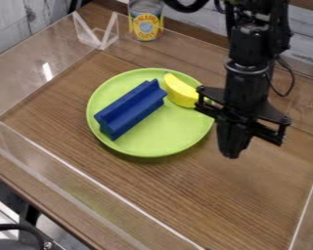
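Observation:
A green plate (166, 137) on the wooden table holds a blue block (130, 109) at its left and a yellow object (180, 91) at its back right, partly behind the arm. The black gripper (233, 142) hangs at the plate's right edge, its tip pointing down over the table. It appears shut, with nothing visible between its fingers.
A can (146, 21) stands at the back left, near a clear transparent item (101, 34). The table's front and right are clear. Cables run at the lower left edge and behind the arm.

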